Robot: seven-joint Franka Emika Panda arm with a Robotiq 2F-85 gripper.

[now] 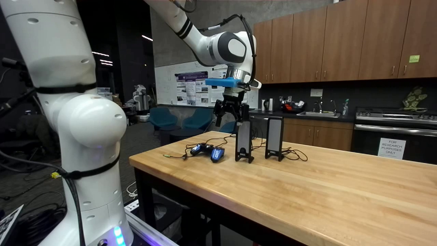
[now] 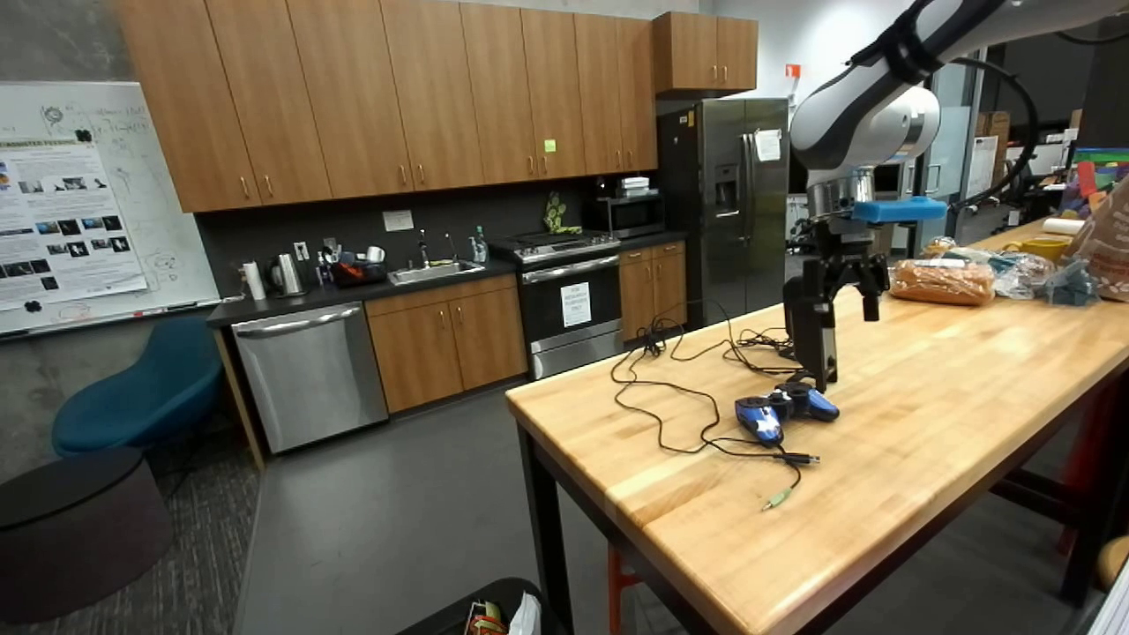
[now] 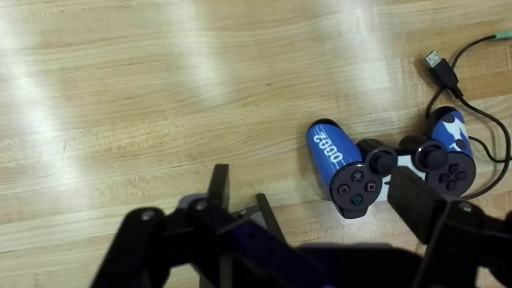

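My gripper (image 1: 231, 119) hangs over the table with its fingers wide apart and nothing held between them. Two slim black-and-grey speakers stand upright: the nearer speaker (image 1: 244, 141) is close under the gripper, and the other speaker (image 1: 274, 137) is farther right. To their left lies a blue and black game controller (image 1: 208, 151). From the wrist, the controller (image 3: 336, 153) appears beyond and right of the gap, partly covered by one finger (image 3: 413, 201). A speaker's base shows beside the other finger (image 3: 220, 185), mostly hidden by the gripper's body.
Loose black cables (image 2: 677, 407) trail over the table, ending in a USB plug (image 3: 442, 72) and a green audio plug (image 2: 778, 497). A bread bag (image 2: 942, 280) and other packages sit farther along. The wooden tabletop (image 1: 327, 188) right of the speakers is clear.
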